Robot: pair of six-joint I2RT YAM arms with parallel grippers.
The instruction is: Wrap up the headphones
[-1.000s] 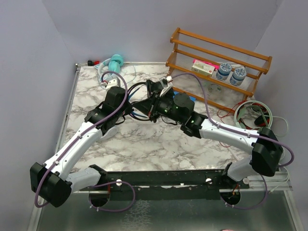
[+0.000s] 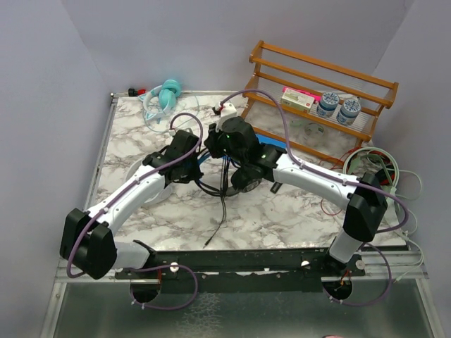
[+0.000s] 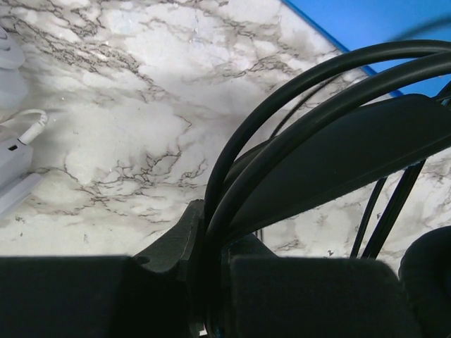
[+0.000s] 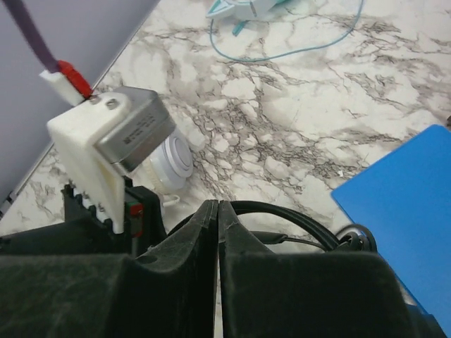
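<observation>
The black headphones (image 3: pixel 338 148) hang between the grippers over the middle of the table, their band, looped cable and earcup in the left wrist view, with loose cable dangling toward the front. My left gripper is shut on the band and cable. My right gripper is just right of it, above the loop; its fingertips look together, but whether anything is between them is hard to tell.
A blue mat (image 4: pixel 402 204) lies behind. Teal headphones (image 2: pixel 168 97) lie at the back left, white headphones at left, and a wooden rack (image 2: pixel 317 63) with jars at the back right.
Both grippers have moved down, the left slightly toward the front and the right toward the back; more cable now hangs down below the headphones.
</observation>
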